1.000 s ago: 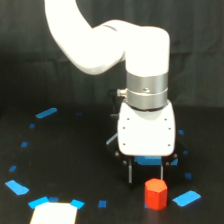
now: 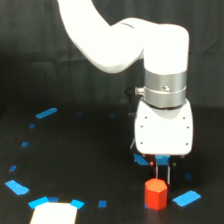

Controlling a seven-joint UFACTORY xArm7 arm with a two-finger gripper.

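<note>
A red block with a hexagon-like outline stands on the black table in the lower right of the camera view. My white gripper points down just behind and above it, slightly right of its middle. Thin dark fingers show close to the block's upper edge, against a dark background. Their spread is hard to make out, and whether they touch the block cannot be told. Nothing is clearly seen held between them.
Blue tape pieces mark the table, among them one at the left and one right of the block. A pale object is cut off by the bottom edge. The table's left half is mostly clear.
My arm and gripper have shifted right, and the hand looks turned. The fingers appear closer together in the view than before. The red block has stayed put.
</note>
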